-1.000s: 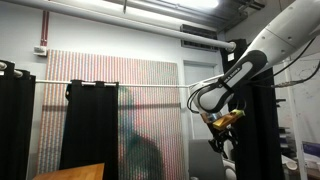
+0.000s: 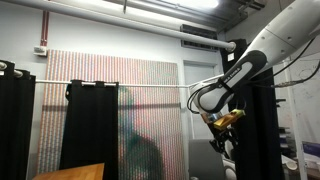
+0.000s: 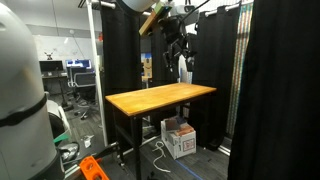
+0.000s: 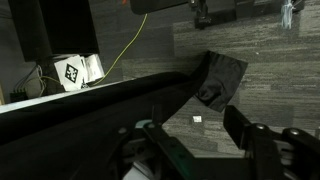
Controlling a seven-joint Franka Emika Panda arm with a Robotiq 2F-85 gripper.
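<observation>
My gripper hangs over the floor in the wrist view, its two dark fingers standing apart and nothing visible between them. In exterior view 1 the gripper (image 2: 225, 147) points down below the white arm at the right. Exterior view 2 shows the gripper (image 3: 180, 54) in the air above the wooden table (image 3: 160, 98), clear of its surface. The part of the tabletop that shows is bare.
A white box (image 3: 179, 139) sits on the floor under the table. Black curtains (image 3: 275, 80) hang close to the right side of the table. In the wrist view, a yellow cable (image 4: 126, 47) runs near a printed marker (image 4: 72, 71).
</observation>
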